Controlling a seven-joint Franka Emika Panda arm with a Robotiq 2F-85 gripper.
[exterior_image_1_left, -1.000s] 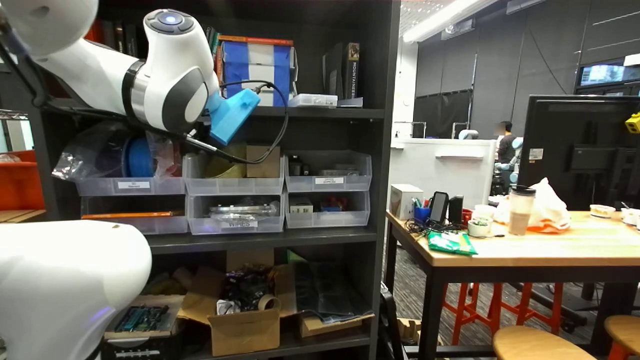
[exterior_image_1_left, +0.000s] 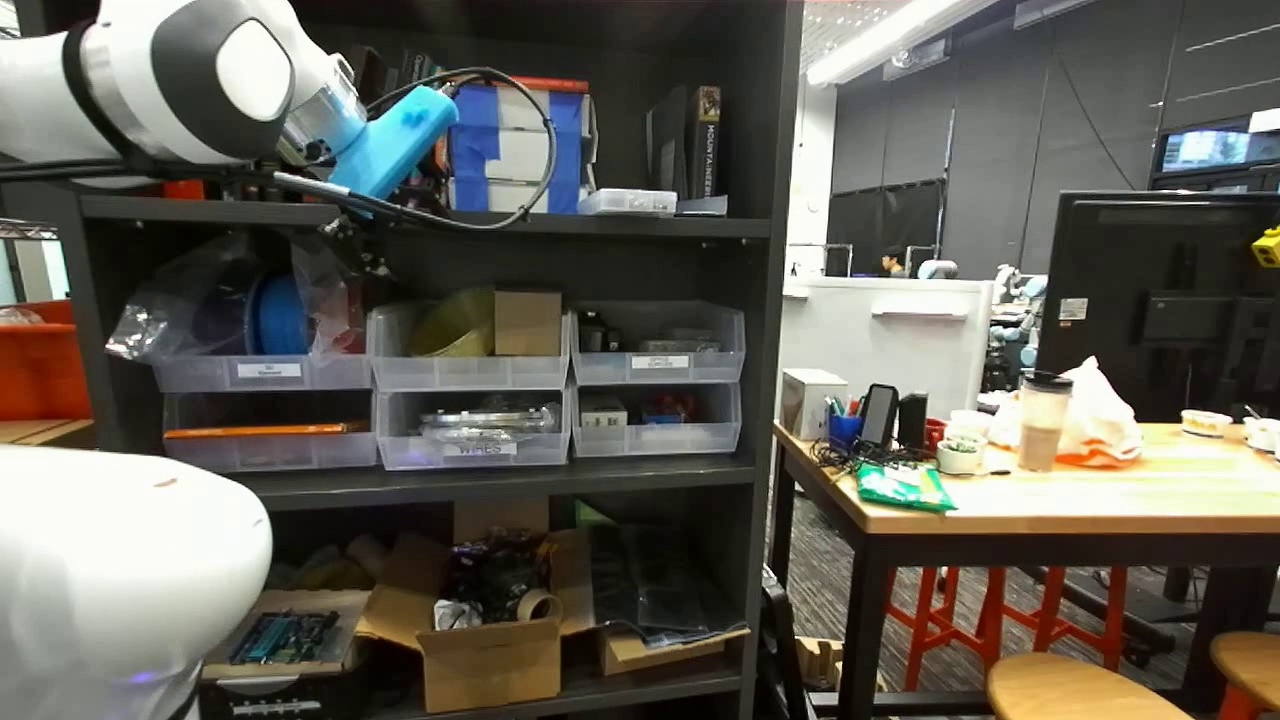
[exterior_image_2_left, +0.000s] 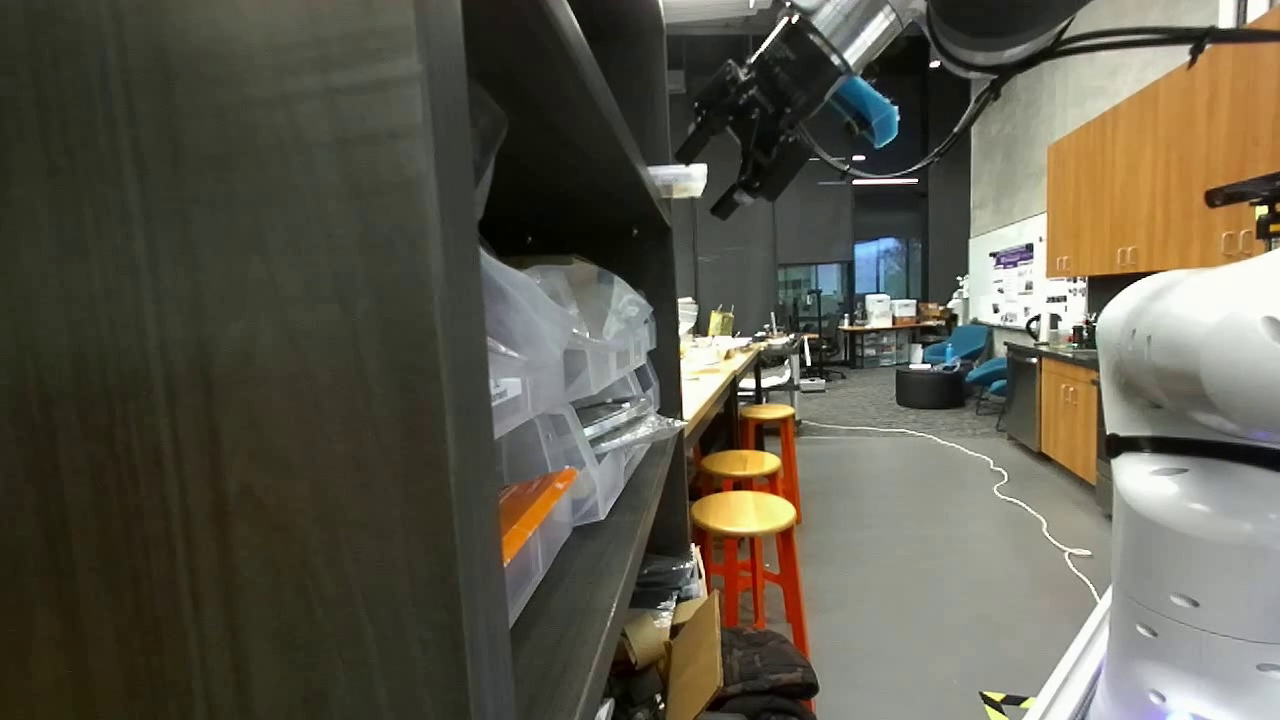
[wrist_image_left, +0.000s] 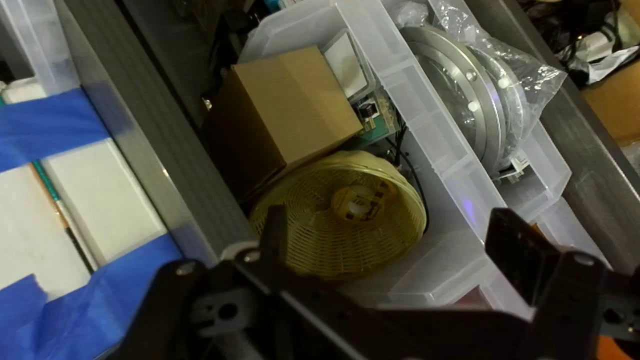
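Observation:
My gripper is open, with nothing held between its fingers. In the wrist view, a yellow woven basket (wrist_image_left: 324, 252) lies tilted in a clear bin beyond the fingers, a roll of yellow tape (wrist_image_left: 360, 202) inside it. Beside the basket is a brown cardboard box (wrist_image_left: 300, 102). Exterior view 2 has the gripper (exterior_image_2_left: 708, 180) out in front of the shelving, at about the top shelf's height. From exterior view 1, the same basket (exterior_image_1_left: 462, 324) and cardboard box (exterior_image_1_left: 528, 324) show in the upper middle bin; the gripper there is dark and partly hidden by its blue mount.
The top shelf (exterior_image_1_left: 480, 223) carries blue-taped white boxes (exterior_image_1_left: 518, 150), books and a small clear case (exterior_image_1_left: 627, 202). Below the basket's bin, another bin (exterior_image_1_left: 473, 446) holds bagged metal rings. A cable loops from the wrist. The floor beside the shelving is open (exterior_image_2_left: 912, 540).
The arm's wrist and blue mount have moved up and left in exterior view 1. More of the upper middle bin is uncovered, and the blue-taped boxes are now almost wholly clear of the mount.

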